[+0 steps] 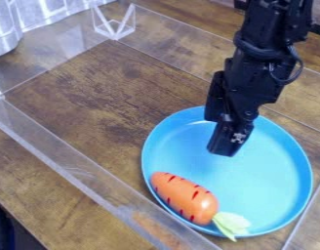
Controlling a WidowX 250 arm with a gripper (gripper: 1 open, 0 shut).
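Observation:
A toy carrot (183,196), orange with dark stripes and pale green leaves, lies in the lower left part of a round blue plate (260,181). My black gripper (222,137) is over the upper part of the plate, above and behind the carrot and apart from it. It is open, with nothing seen between its fingers.
Bare wooden table (85,88) spans the left and back. Clear plastic strips run along the left and front. A clear plastic bracket (113,24) is at the back left, near a white cloth in the corner.

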